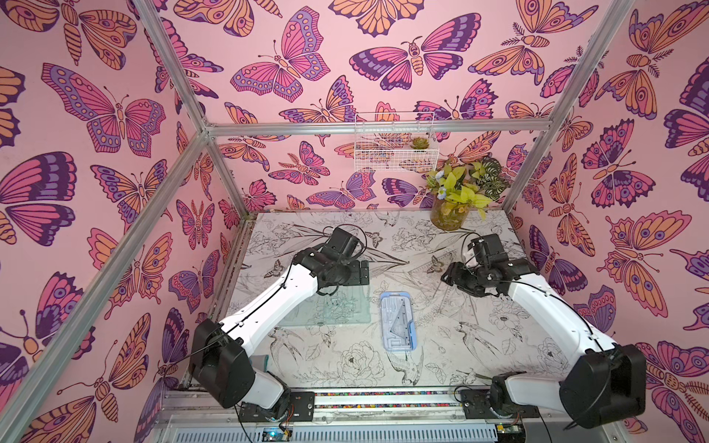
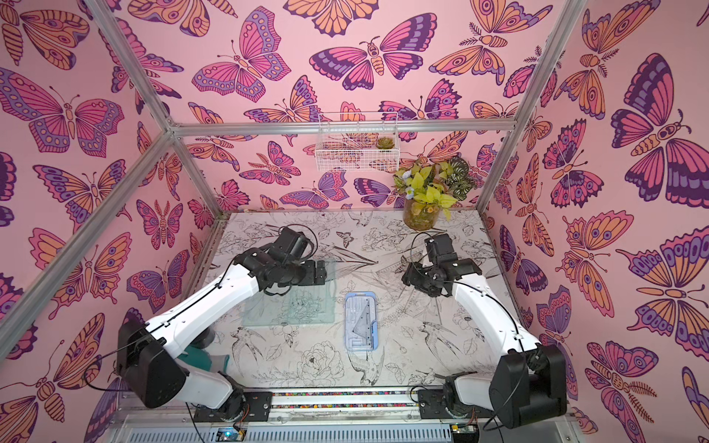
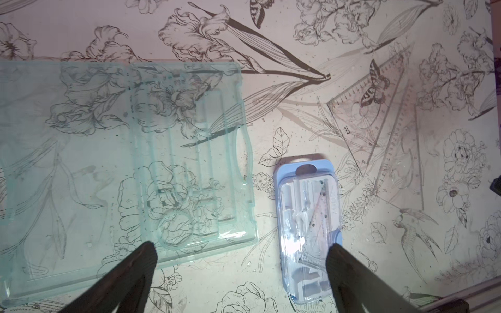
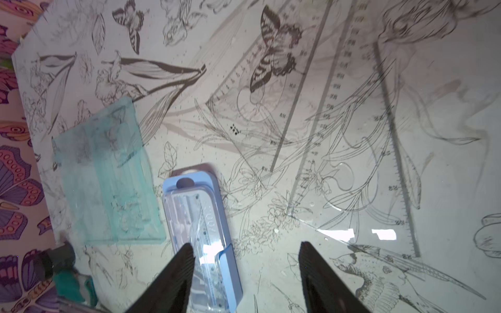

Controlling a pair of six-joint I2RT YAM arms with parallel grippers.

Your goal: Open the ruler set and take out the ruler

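The small blue case [image 1: 399, 321] lies flat mid-table, its clear cover over white compartments and clear drawing tools. On its right side shows a blue tab [image 4: 225, 255]. To its left a larger pale teal case [image 3: 62, 172] lies spread open, its moulded half [image 3: 190, 156] empty. Clear set squares [image 4: 313, 135] rest on the bare table to the right. My left gripper [image 1: 365, 273] hovers above the teal case, open and empty. Above the set squares hangs my right gripper [image 1: 450, 274], fingers [image 4: 326, 284] apart, nothing between them.
A vase of yellow-green leaves [image 1: 452, 214] stands at the back right; a white wire basket [image 1: 395, 158] hangs on the back wall. Dark and teal items [image 4: 70, 284] sit at the left front edge. The front of the table is mostly clear.
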